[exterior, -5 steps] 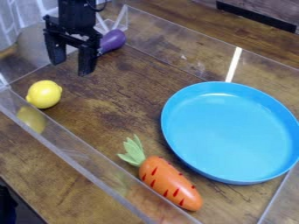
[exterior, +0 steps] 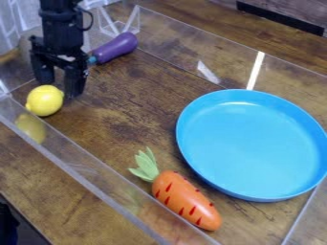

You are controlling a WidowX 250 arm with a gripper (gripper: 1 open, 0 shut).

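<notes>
My black gripper [exterior: 57, 75] hangs open at the upper left, its fingers low, just above and behind a yellow lemon-like ball [exterior: 45, 100]. A purple eggplant [exterior: 114, 47] lies behind and right of the gripper. An orange carrot with a green top [exterior: 185, 199] lies at the front, and a large blue plate [exterior: 250, 144] fills the right side.
Clear plastic walls edge the wooden work surface [exterior: 141, 105] on several sides, one running diagonally along the front left. The middle of the surface, between gripper and plate, is bare.
The gripper has moved down and toward the left, closer to the yellow ball. The eggplant, carrot and plate are unchanged.
</notes>
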